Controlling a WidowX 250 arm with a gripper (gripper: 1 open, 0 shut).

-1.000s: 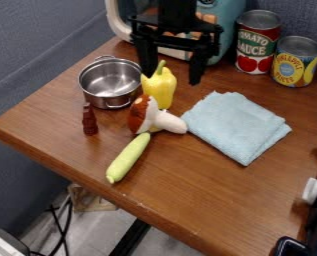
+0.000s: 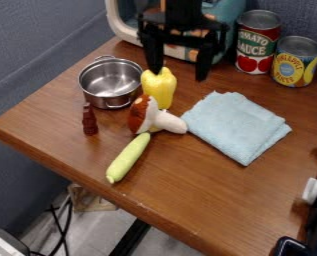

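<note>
The black gripper (image 2: 177, 62) hangs at the top centre, fingers spread open over a yellow pepper (image 2: 158, 88), with its left finger close to the pepper's top; whether they touch is unclear. A red-and-white toy (image 2: 153, 120) lies just below the pepper, and a pale yellow corn (image 2: 127, 158) lies toward the front. A steel pot (image 2: 110, 83) is at the left, with a small dark-red bottle (image 2: 89, 119) below it.
A folded light-blue cloth (image 2: 238, 126) covers the middle right. A tomato sauce can (image 2: 257, 42) and a yellow can (image 2: 296, 62) stand at the back right, a teal-and-white toy oven (image 2: 225, 12) behind the gripper. The wooden table's front (image 2: 201, 205) is otherwise clear.
The gripper has shifted slightly to the right above the pepper. The objects on the table look unchanged.
</note>
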